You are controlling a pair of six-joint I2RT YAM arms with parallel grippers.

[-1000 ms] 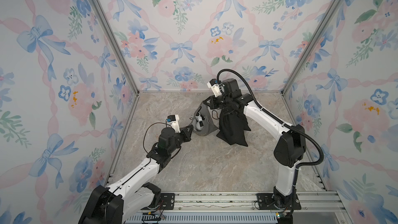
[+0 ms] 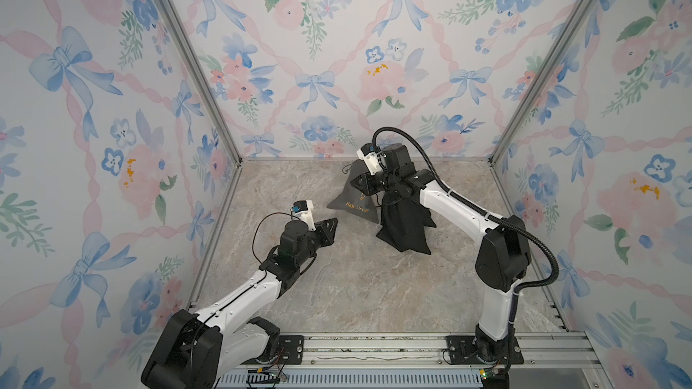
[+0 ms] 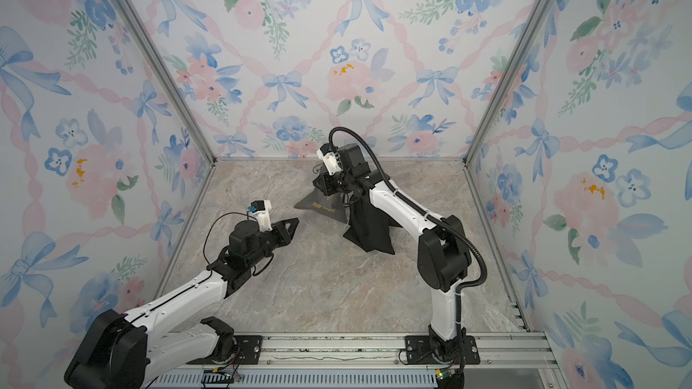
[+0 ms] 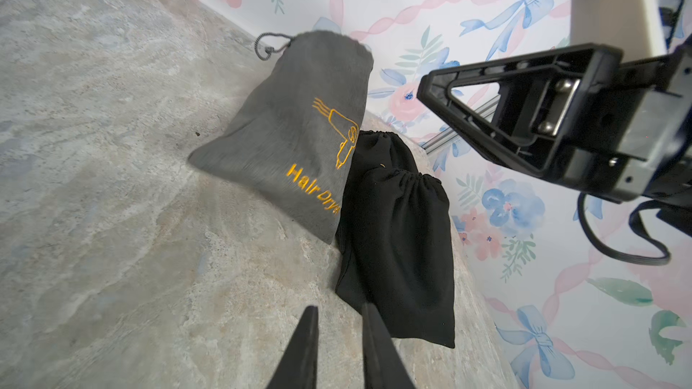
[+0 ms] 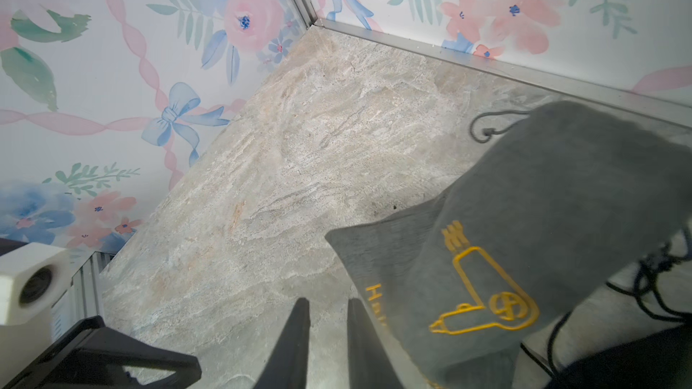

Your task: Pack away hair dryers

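Observation:
A grey drawstring bag (image 4: 281, 137) with a yellow hair dryer print stands upright in the middle back of the floor, its printed side toward my left wrist camera. Black bags (image 4: 400, 252) lie beside it on the right. My left gripper (image 2: 333, 227) hangs at the front left of the grey bag, apart from it, fingers parted with nothing between them. My right gripper (image 2: 358, 182) is over the grey bag's upper part; in its wrist view the fingers are parted, with empty space between them and the grey fabric beyond.
Black cords (image 5: 648, 281) lie between the grey bag and the black bags. The floor (image 3: 324, 288) is clear at the front and to the left. Floral walls enclose the sides and back.
The grey bag's mouth, earlier open with a white-and-dark object showing inside, is now covered by fabric with the print showing. My right gripper has moved slightly left and down.

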